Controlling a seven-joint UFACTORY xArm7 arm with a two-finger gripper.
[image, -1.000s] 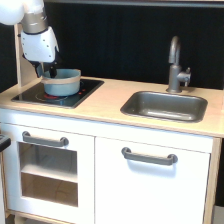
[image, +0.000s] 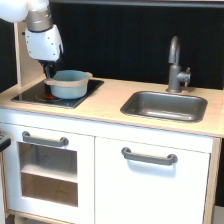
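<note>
A light blue pot sits on the black cooktop at the left of the counter. Above its left side, the white and grey arm reaches down, and my gripper is at or just behind the pot's left edge. The fingers are dark and tiny against the dark backdrop, so whether they are open or touch the pot cannot be made out. The inside of the pot is mostly hidden at this angle.
A metal sink with a dark grey faucet takes up the right side. Bare wooden counter lies between cooktop and sink. Below are a windowed oven door and a white cabinet door with grey handles.
The pot has shifted a little to the right and looks turned. My arm and gripper have moved slightly rightward along with it. Sink, faucet and doors are the same.
</note>
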